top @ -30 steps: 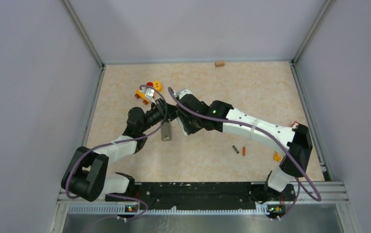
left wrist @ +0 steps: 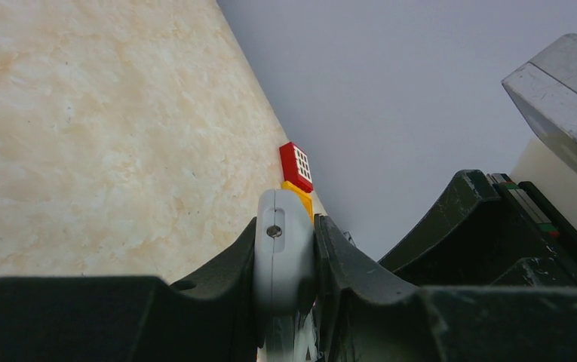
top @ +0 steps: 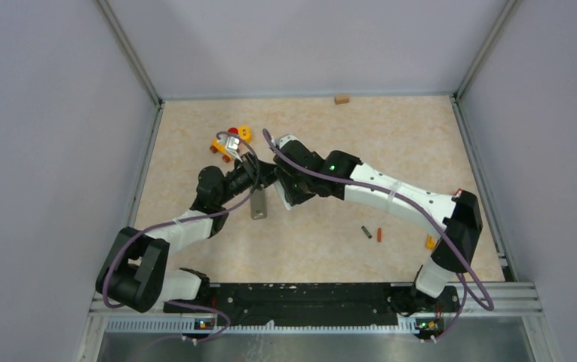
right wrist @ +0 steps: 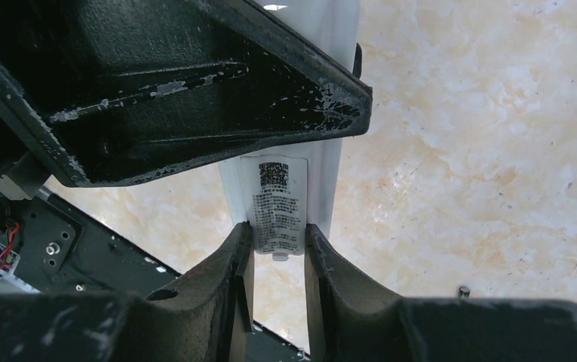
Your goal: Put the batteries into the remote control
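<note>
The white remote control (left wrist: 281, 249) is in my left gripper, which is shut on its end; in the top view it is mostly hidden under both arms. In the right wrist view the remote's pale body shows behind a small white battery cover (right wrist: 274, 200) with a printed label. My right gripper is shut on that cover, against the remote's back. A dark battery (top: 366, 231) and an orange one (top: 379, 234) lie on the table at the right. A grey slab (top: 259, 208) lies below the arms.
The marbled table (top: 323, 241) is clear at front middle. Yellow and red toys (top: 244, 133) lie at back left, a small wooden block (top: 342, 99) at the back. A red toy (left wrist: 294, 166) and yellow pieces (top: 430, 243) sit near the right edge.
My right arm has shifted very slightly, its wrist a little higher in the top view. The left arm looks unmoved.
</note>
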